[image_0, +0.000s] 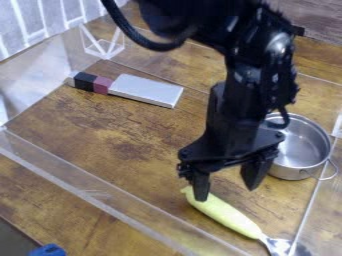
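The black gripper (227, 176) hangs low in the middle right of the camera view, open, its fingertips just above the upper end of a pale yellow corn-like object (226, 214). Whether it touches that object is unclear. A steel pot (305, 152) sits to the right, partly behind the arm. A silver utensil (278, 245) lies at the lower end of the yellow object.
A grey block with dark and maroon end (144, 89) lies at the back left. A clear wire stand (104, 42) is behind it. Transparent walls border the wooden surface (94, 150), whose left middle is clear. A blue item (47, 250) is at the bottom left corner.
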